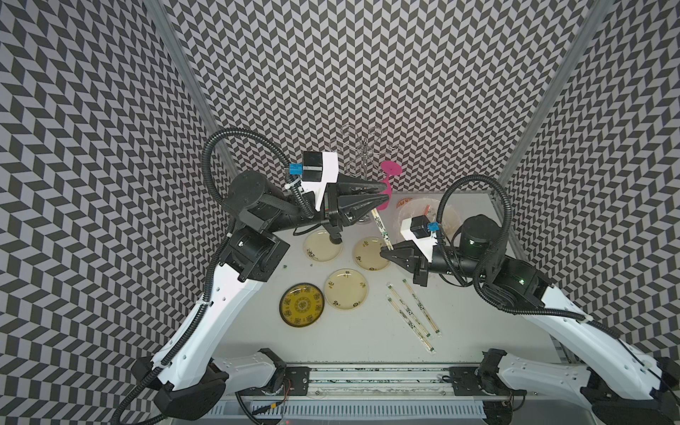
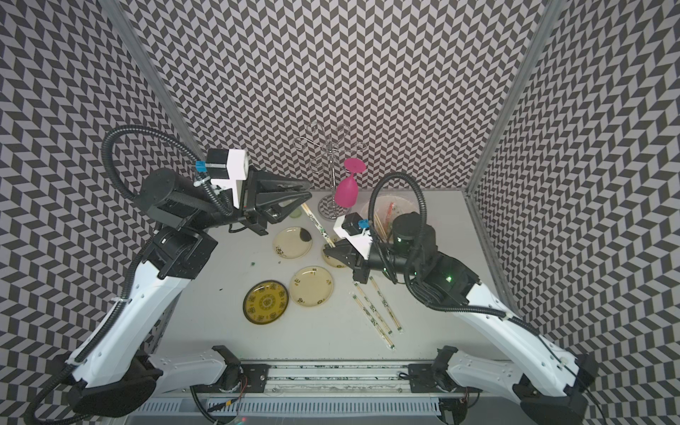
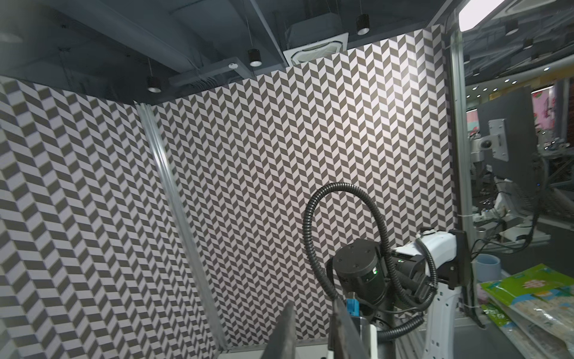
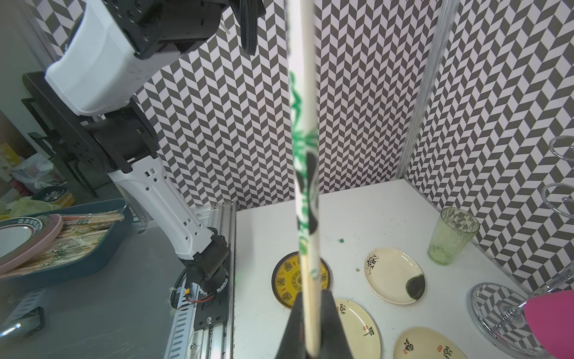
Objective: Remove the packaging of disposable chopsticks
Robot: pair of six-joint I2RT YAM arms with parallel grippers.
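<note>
A wrapped chopstick packet rises at a slant from my right gripper, which is shut on its lower end. In the right wrist view the packet stands upright through the middle, white with green print and pale wood at the lower part. My left gripper is raised at the packet's upper end; whether it touches it or how far it is open is unclear, and its fingers show no packet in the left wrist view. Several more packets lie on the table at front right.
Cream plates and a yellow plate occupy the table's middle and left. A chrome stand, pink goblet, green glass and bowl of items stand behind. Some table is clear at far left.
</note>
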